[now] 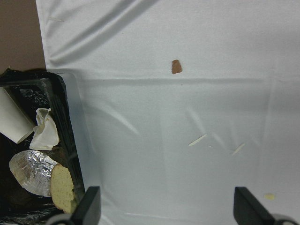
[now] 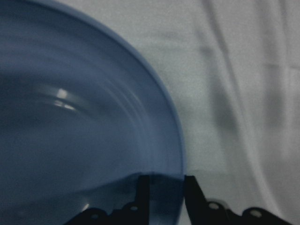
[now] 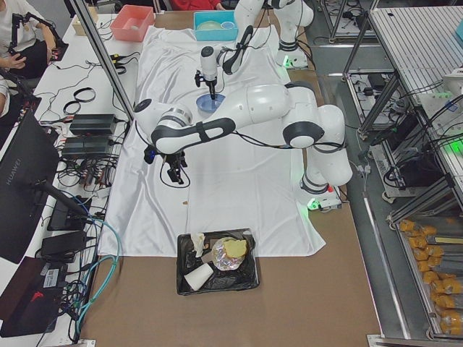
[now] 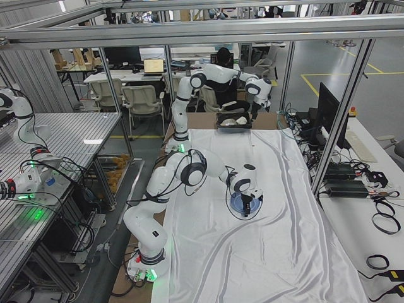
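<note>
My left gripper (image 3: 173, 170) hangs over the white cloth, a little way from the black-lined tray (image 3: 184, 271), which holds crumpled tissue (image 1: 44, 133), a white cylinder (image 1: 10, 117), foil (image 1: 29, 169) and a bread slice (image 1: 61, 185). In the left wrist view its fingers stand wide apart over bare cloth. My right gripper is at the rim of the blue plate (image 2: 79, 140), one finger each side of it; whether it grips the rim I cannot tell.
A small brown scrap (image 1: 176, 66) and a few slivers lie on the cloth (image 1: 197, 103). A teal bin (image 3: 215, 35) stands beyond the right arm. The cloth between tray and plate is largely clear.
</note>
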